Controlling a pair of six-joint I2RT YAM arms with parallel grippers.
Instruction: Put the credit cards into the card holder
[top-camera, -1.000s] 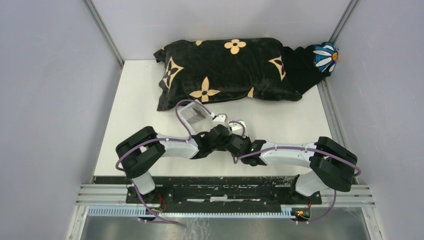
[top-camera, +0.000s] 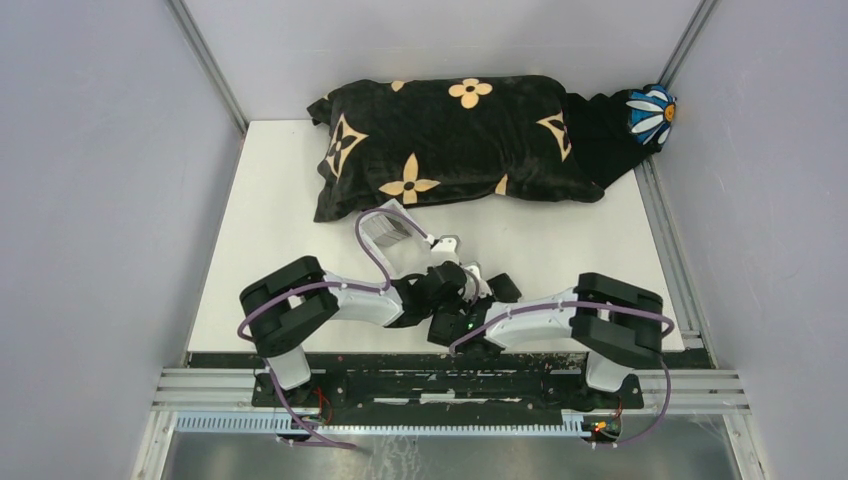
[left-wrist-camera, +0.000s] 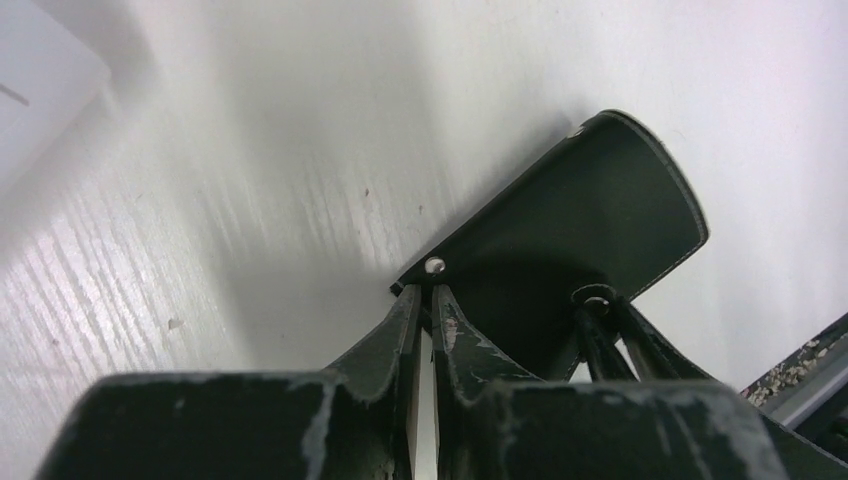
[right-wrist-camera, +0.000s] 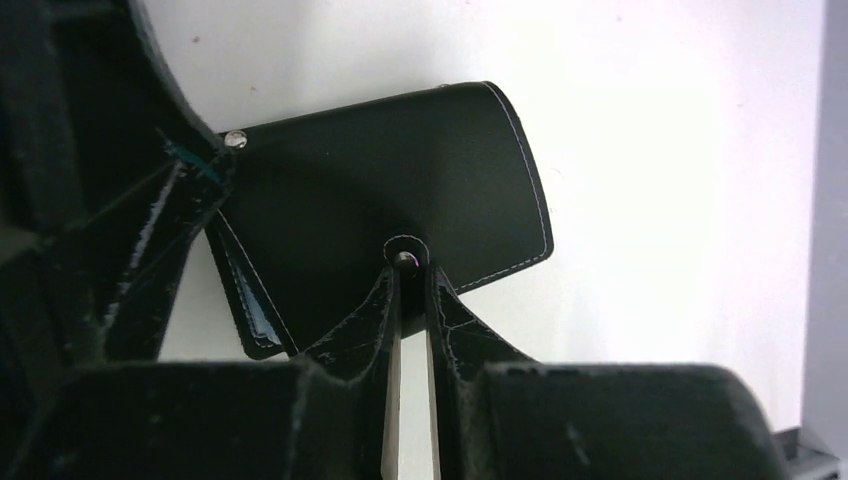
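Observation:
The black card holder (right-wrist-camera: 370, 190) lies on the white table with its flap folded over. A bluish-grey strip (right-wrist-camera: 258, 318) shows inside its side opening; whether it is a card or lining is unclear. At the flap's snap tab (right-wrist-camera: 405, 245), my right gripper is shut on the card holder's front edge. By the holder's corner rivet (left-wrist-camera: 434, 265), my left gripper has its fingers only slightly apart, the corner reaching in between them. From above, both arms cover most of the holder (top-camera: 505, 288).
A white tray (top-camera: 395, 208) with a greyish stack inside stands left of centre, close behind the left arm. A black patterned pillow (top-camera: 450, 140) fills the back of the table. My two wrists are crowded together; table to the right is clear.
My right gripper has come leftward and toward the front edge, and more of the black holder shows from above. The left arm has shifted slightly right.

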